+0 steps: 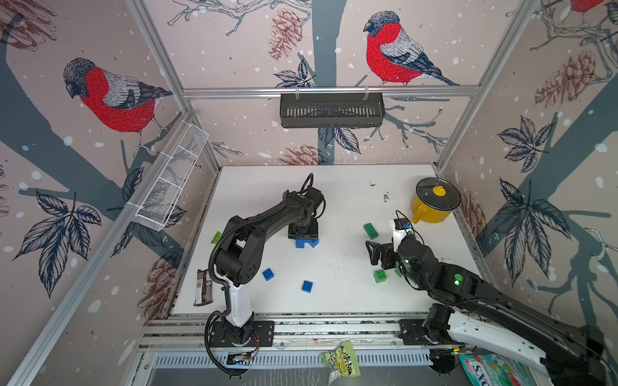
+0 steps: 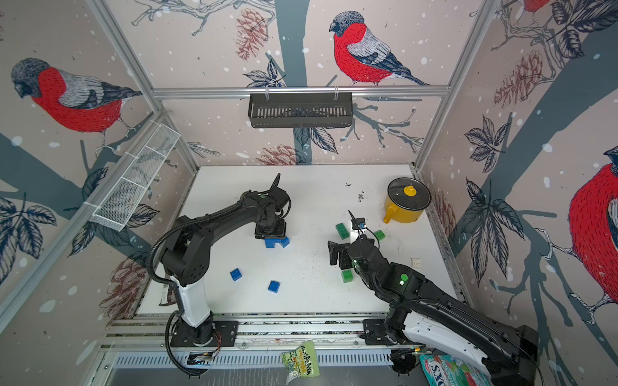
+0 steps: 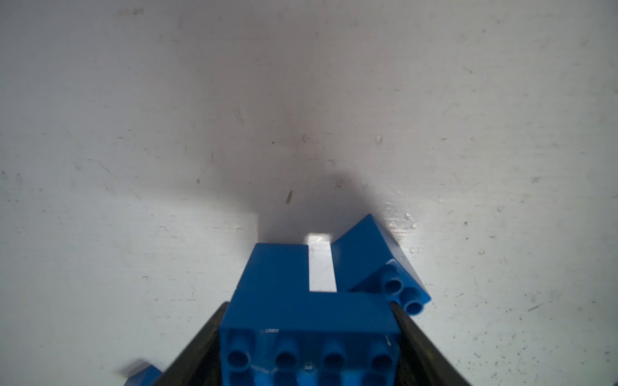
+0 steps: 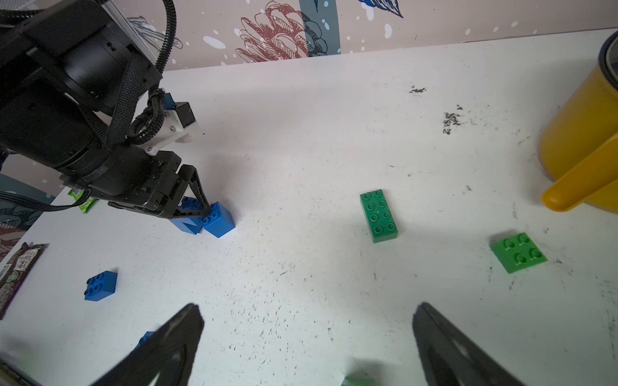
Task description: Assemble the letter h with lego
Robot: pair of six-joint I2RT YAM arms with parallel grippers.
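In the left wrist view my left gripper is shut on a blue brick assembly (image 3: 309, 312), a long studded brick with another blue piece at its end, just above the table. A separate angled blue brick (image 3: 363, 257) touches or nearly touches its right side. My right gripper is open and empty, over the right of the table. Loose blue bricks (image 1: 268, 274) (image 1: 307, 285) lie toward the front. Green bricks (image 4: 378, 215) (image 4: 518, 252) lie on the right.
A yellow pot (image 1: 432, 207) stands at the back right. A wrapped packet (image 1: 203, 287) lies at the left edge. A black basket (image 1: 331, 110) hangs on the back wall. The back middle of the table (image 1: 341, 186) is clear.
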